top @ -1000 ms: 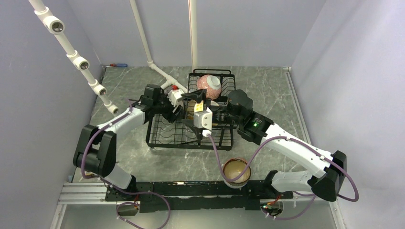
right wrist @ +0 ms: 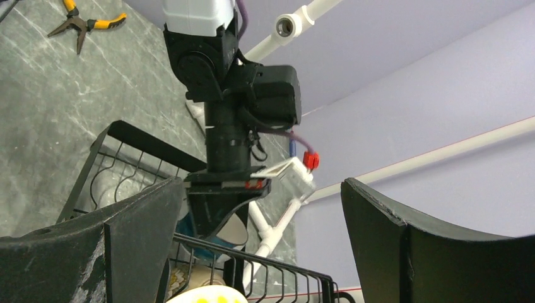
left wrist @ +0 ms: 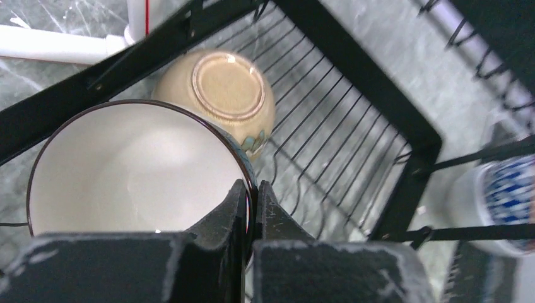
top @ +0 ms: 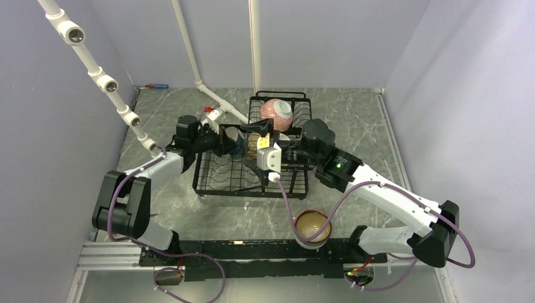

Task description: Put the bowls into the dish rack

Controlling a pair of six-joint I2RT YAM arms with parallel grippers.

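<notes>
My left gripper is shut on the rim of a white bowl with a dark edge [left wrist: 132, 170], in the left part of the dish rack [top: 246, 193]. To the right of that bowl, an upturned beige bowl [left wrist: 224, 88] lies in the rack. A pink bowl [top: 272, 115] lies in the rack's back section. My right gripper stands open over the rack, with a pale yellow-spotted item [right wrist: 205, 297] low between and beyond its fingers. A brown-rimmed bowl [top: 309, 224] sits on the counter in front of the rack.
Pliers [right wrist: 82, 26] lie on the counter at the left, and a screwdriver [top: 158, 86] at the back left. White pipes run along the left and back walls. The counter right of the rack is mostly clear, under the right arm.
My left arm has moved left and drawn back from the middle of the rack, exposing more of the bowl at its gripper. The right arm has not moved.
</notes>
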